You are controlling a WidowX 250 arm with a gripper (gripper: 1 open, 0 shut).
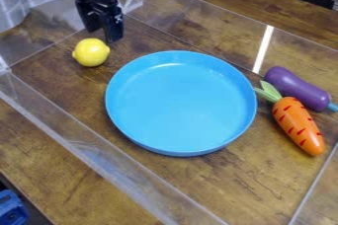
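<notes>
My black gripper [99, 22] stands open at the top left, just above and behind a yellow lemon [91, 52], with nothing seen between its fingers. A large blue plate [180, 102] lies in the middle of the wooden table, right of the lemon. On the right lie an orange toy carrot [298, 124] with a green top and, behind it, a purple eggplant [294, 87].
Clear transparent walls edge the work area at the left and back. A blue object [10, 208] sits in the bottom left corner. Bare table [199, 27] is free behind and in front of the plate.
</notes>
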